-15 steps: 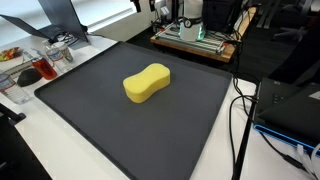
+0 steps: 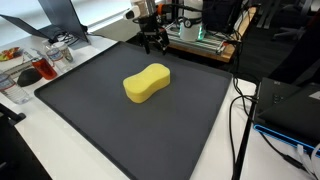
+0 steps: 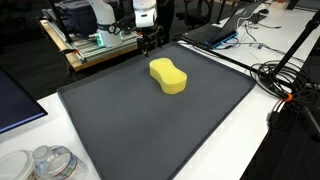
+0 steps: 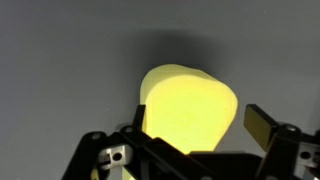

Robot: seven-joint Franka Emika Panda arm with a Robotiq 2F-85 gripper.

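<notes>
A yellow sponge (image 2: 147, 82), narrowed at its waist, lies on the dark mat (image 2: 120, 135). In exterior view 2 the sponge (image 3: 168, 76) is near the robot's end of the mat. My gripper (image 2: 155, 46) is open, low at the robot-side edge of the mat, with a gap between it and the sponge. The sponge's rounded end (image 4: 188, 100) appears between the two spread fingers in the wrist view, but nothing is held. Part of the sponge is hidden there behind the gripper body.
Plastic bottles and a red container (image 2: 44, 68) stand left of the mat in exterior view 1. A black cable (image 2: 236, 120) runs along the other side. Clear plastic bottles (image 3: 55, 160) sit at a corner in exterior view 2. Much of the mat is bare.
My gripper has come down and forward from the top of exterior view 1 to the mat's edge, nearer the sponge. The sponge has stayed in place.
</notes>
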